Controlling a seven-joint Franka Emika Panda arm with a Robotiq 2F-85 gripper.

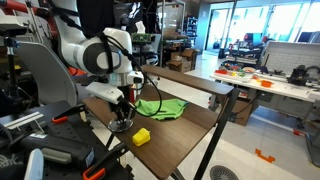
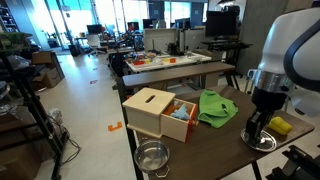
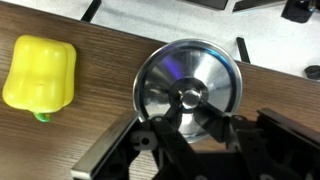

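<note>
A round silver lid point(image 3: 165, 85) with a small knob point(image 3: 190, 98) hangs below my gripper, whose fingers are shut on the knob. In exterior view 1 the lid point(image 1: 120, 125) is at the near-left edge of the brown table, under the gripper point(image 1: 130, 105). From the other side, the lid point(image 2: 258, 138) appears tilted toward the camera near the table's right edge. A silver pot point(image 2: 152, 156), open at the top, sits at the table's near-left corner.
A yellow object point(image 3: 40, 73) with a green tip lies beside the lid. Green cloth point(image 2: 216, 106) is spread mid-table. A wooden box point(image 2: 146, 112) and an open box holding a blue item point(image 2: 185, 116) stand left of it. Bare tabletop point(image 2: 195, 150) lies in front.
</note>
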